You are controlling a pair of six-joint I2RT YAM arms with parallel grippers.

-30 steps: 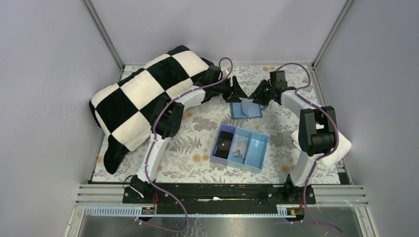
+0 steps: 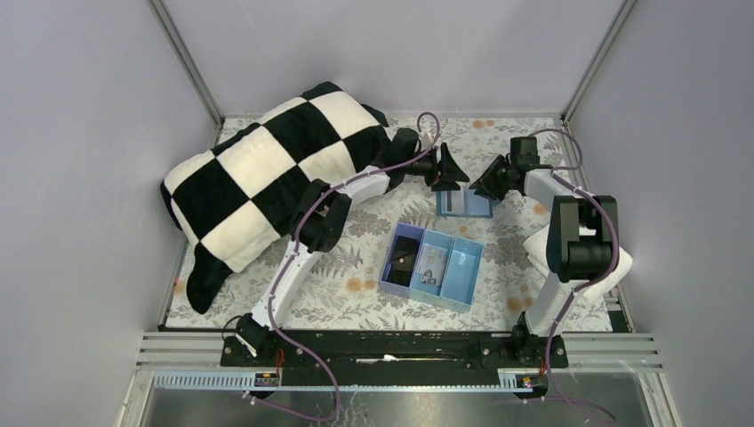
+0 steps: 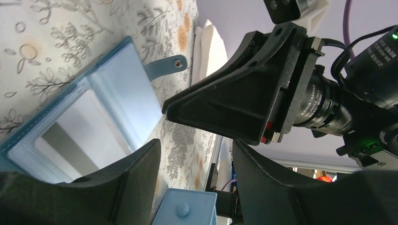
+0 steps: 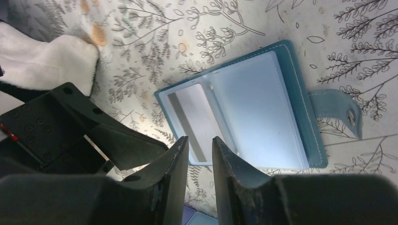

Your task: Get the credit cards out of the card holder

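The card holder (image 4: 300,108), blue with clear sleeves, lies spread open on the table. A white card with a grey stripe shows in one sleeve, seen also in the left wrist view as the white card (image 3: 94,126). My left gripper is above the holder's left side, fingers apart and nothing visible between them. Over the holder's right side is my right gripper, open by a narrower gap, with only the holder and card seen through it. A strap with a snap (image 4: 340,110) sticks out from the holder's right edge.
Nearer the front stands a blue-purple bin (image 2: 460,276) with three compartments; the left one holds a dark item (image 2: 403,265). A checkered cushion (image 2: 276,169) fills the left side. White cloth (image 2: 613,271) lies by the right arm. Both grippers are close together.
Compared with a second ago, the holder and both grippers are farther right. A clear leaf that stood raised between the grippers now lies flat.
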